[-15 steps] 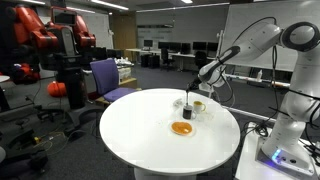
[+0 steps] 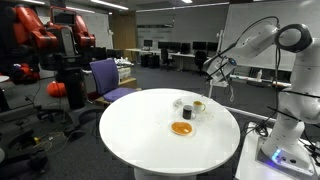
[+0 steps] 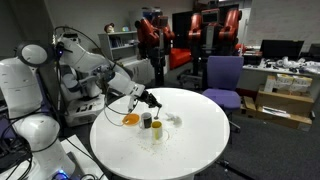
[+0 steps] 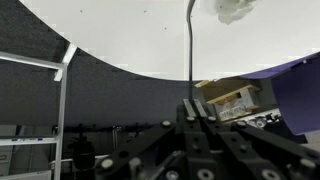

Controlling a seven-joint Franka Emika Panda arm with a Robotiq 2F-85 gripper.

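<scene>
My gripper is shut on a thin grey rod [image 4: 190,50], which runs up past the top edge of the wrist view; its far end is out of that frame. In exterior view 1 the gripper [image 2: 209,72] is raised above the table's far right side, clear of the cups. Near the table's middle stand a dark cup [image 2: 187,113] and a yellowish mug [image 2: 199,107]. In front of them lies a white plate with something orange [image 2: 182,128] on it. Crumpled white material [image 3: 173,119] rests beside the cups.
The round white table [image 2: 130,135] is bare over its left and front parts. A purple chair [image 3: 223,77] stands close to its edge. Past the table's rim, the wrist view shows dark floor [image 4: 120,100] and a metal stand [image 4: 62,95].
In exterior view 1, my gripper has moved right and upward, away from above the dark cup. The cups and the plate appear unmoved.
</scene>
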